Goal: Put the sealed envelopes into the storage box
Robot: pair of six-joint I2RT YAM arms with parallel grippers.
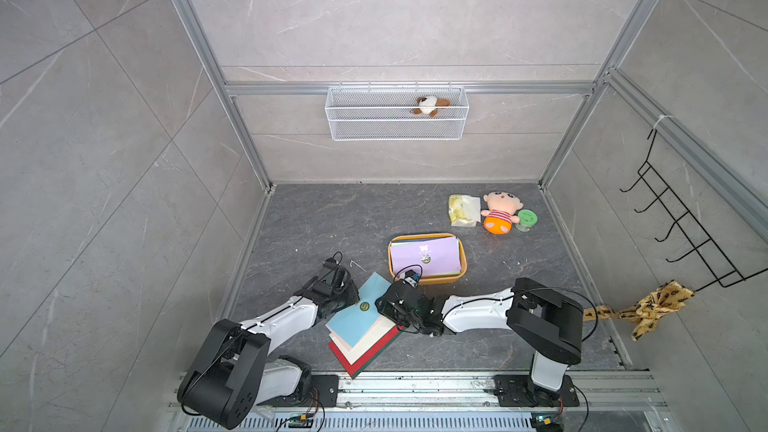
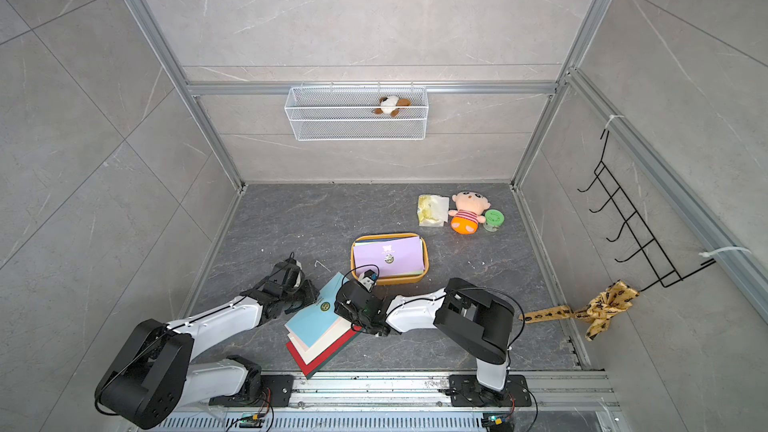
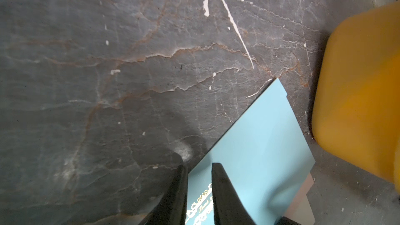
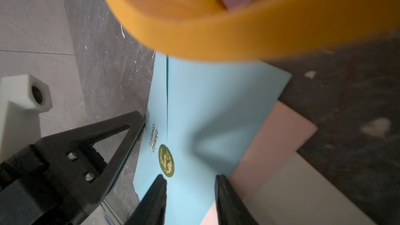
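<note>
A light-blue envelope (image 1: pixel 357 321) with a gold seal tops a small fanned stack, with a cream envelope (image 1: pixel 366 344) and a red one (image 1: pixel 349 361) showing beneath. Over its left edge, in the left wrist view, stands my left gripper, fingers slightly parted and blue paper visible between them. My right gripper is at the right side of the stack, its fingers apart over the blue envelope and the edge of a pink one (image 4: pixel 270 135). Whether any finger touches paper, I cannot tell. The orange storage box (image 1: pixel 442 279) holds a purple envelope (image 1: pixel 436 252) on top of others.
Close behind the right gripper is the box's near wall (image 4: pixel 200 37). A plush doll (image 1: pixel 500 216), a packet (image 1: pixel 463 210) and a green-lidded jar (image 1: pixel 527 218) lie at the back right. Back-left floor is clear. A wire basket (image 1: pixel 360 112) hangs on the wall.
</note>
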